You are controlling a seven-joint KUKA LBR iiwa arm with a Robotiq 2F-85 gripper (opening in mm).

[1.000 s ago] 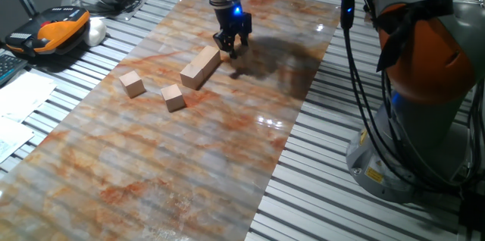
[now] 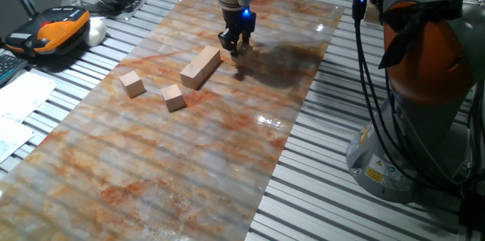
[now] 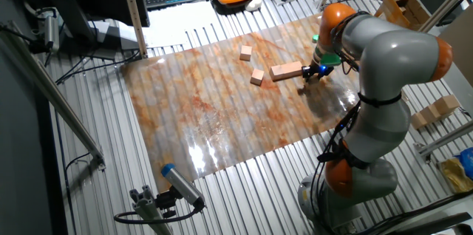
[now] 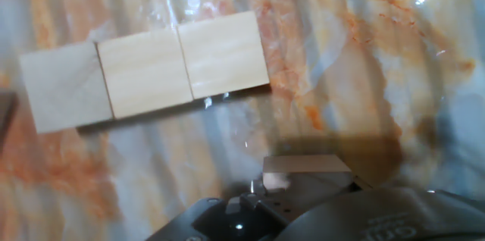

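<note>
Over the far part of the marbled sheet is my gripper (image 2: 237,45), fingers pointing down, to the right of a row of wooden cubes (image 2: 201,67). The wrist view shows that row as three cubes (image 4: 148,72) set face to face, clear of the gripper. Another wooden block (image 4: 303,164) shows right at my fingers, partly covered by them. Whether they are shut on it, I cannot tell. Two single cubes lie apart on the sheet: one nearer the row (image 2: 173,98), the other further left (image 2: 132,84).
The marbled sheet (image 3: 244,124) is bare over its near and left parts. An orange-and-black device (image 2: 51,32) stands beyond its left edge. Several more wooden blocks (image 3: 436,111) lie off the sheet, behind the arm. A camera on a post (image 3: 182,185) stands at the front edge.
The gripper has shifted slightly to the right in exterior view 1. The row and the two single cubes have not moved.
</note>
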